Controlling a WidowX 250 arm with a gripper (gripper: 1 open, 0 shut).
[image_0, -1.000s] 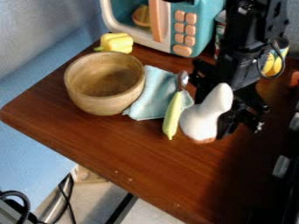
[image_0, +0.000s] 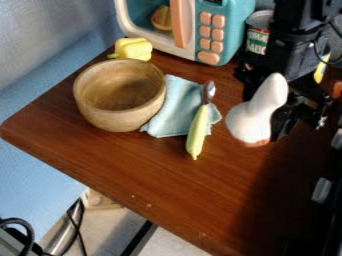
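My black gripper (image_0: 297, 108) is at the right of the table, around or behind a white, bottle-shaped object (image_0: 257, 112) that stands tilted with an orange-brown base; whether the fingers hold it cannot be seen. A wooden bowl (image_0: 120, 95) sits on the left of the table (image_0: 181, 200). A spoon with a pale yellow-green handle (image_0: 198, 130) lies on a light blue cloth (image_0: 174, 105) beside the bowl.
A toy microwave (image_0: 213, 30) stands at the back, with a yellow object (image_0: 134, 48) to its left and a can (image_0: 258, 35) to its right. The front of the table is clear.
The arm has shifted to the right and back, uncovering the can. The white object has moved slightly right and up from where it was.
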